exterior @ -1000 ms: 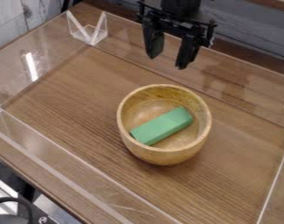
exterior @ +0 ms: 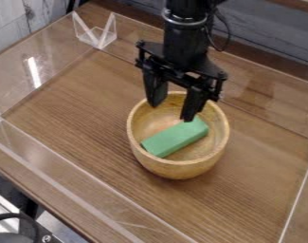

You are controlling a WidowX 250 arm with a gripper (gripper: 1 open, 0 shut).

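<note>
A tan round bowl (exterior: 178, 166) sits near the centre of the wooden table, holding a green oblong block (exterior: 175, 137) lying diagonally inside it. My black gripper (exterior: 182, 93) hangs over the back of the bowl, its parts reaching down on both sides near the rim, above and behind the block. Its fingers are open.
A clear plastic piece (exterior: 97, 31) stands at the back left. The table (exterior: 62, 123) is otherwise largely bare to the left, right and front. A black cable shows at the lower left edge.
My gripper has moved forward from the back of the table to over the bowl, coming lower in the view. The bowl and green block look unchanged.
</note>
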